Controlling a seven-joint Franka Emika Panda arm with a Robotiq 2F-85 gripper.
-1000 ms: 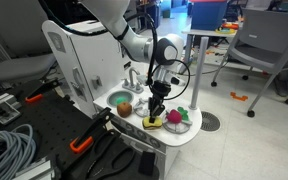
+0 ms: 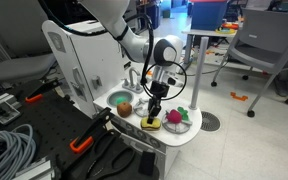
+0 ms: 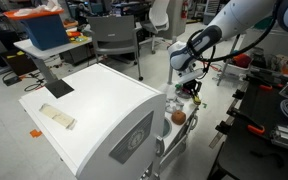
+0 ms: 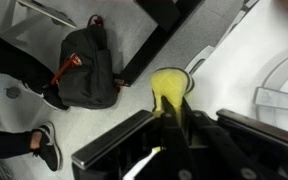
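A small yellow object (image 2: 150,125), perhaps a sponge, is at the near edge of the white counter (image 2: 187,131). Just above it, my gripper (image 2: 153,113) points down from the white arm. In the wrist view, part of the yellow object (image 4: 170,84) shows at the fingers (image 4: 197,125), which are shut on it. The lower part of the object is hidden there by the gripper. Whether it is clear of the surface or touching it, I cannot tell.
Right of the gripper, a plate (image 2: 187,125) carries a red-pink item (image 2: 174,116) and something green. A brownish round thing (image 2: 125,110) stands left, near the sink (image 2: 118,98) and faucet. Black rails (image 2: 109,150) lie in front.
The gripper and arm have shifted only slightly over the last second. The yellow object stays in nearly the same place, and the things around it have not moved.
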